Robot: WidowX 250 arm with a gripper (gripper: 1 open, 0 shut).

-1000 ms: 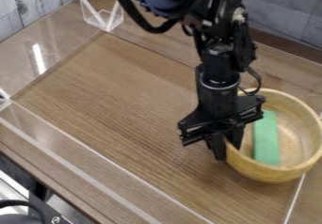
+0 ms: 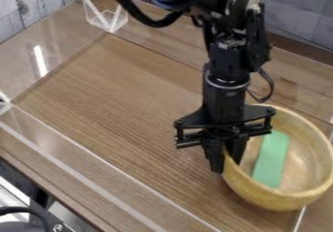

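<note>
The black gripper (image 2: 224, 143) points down over the left rim of a cream-yellow bowl (image 2: 294, 187) at the right of the camera view. It appears shut on that rim, though its fingertips are partly hidden against the bowl. A light green oblong object (image 2: 271, 158) lies inside the bowl, to the right of the gripper.
The wooden table (image 2: 104, 90) is clear across the left and middle. A white wire-like holder (image 2: 107, 12) stands at the back left. Black cables or arm parts show at the lower left edge.
The gripper has shifted slightly left and turned a little. The bowl has moved with it toward the bottom of the view.
</note>
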